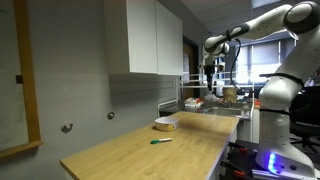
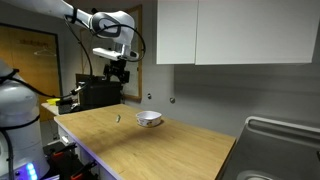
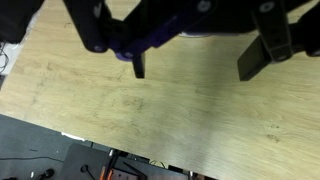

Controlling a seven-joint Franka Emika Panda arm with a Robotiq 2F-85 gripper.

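Observation:
High above the table, my gripper stands open, with bare wood showing between its dark fingers in the wrist view. A white bowl-like container rests on the table, and the same container appears near the wall in exterior view 1. A small item with a green part lies flat on the wood, apart from the container. That item is a marker pen. In exterior view 2 a small item also lies on the table, left of the container.
The wooden table is mostly bare. White cabinets hang on the wall above it. A metal rack stands beyond the container. Cables and dark gear show past the table edge in the wrist view.

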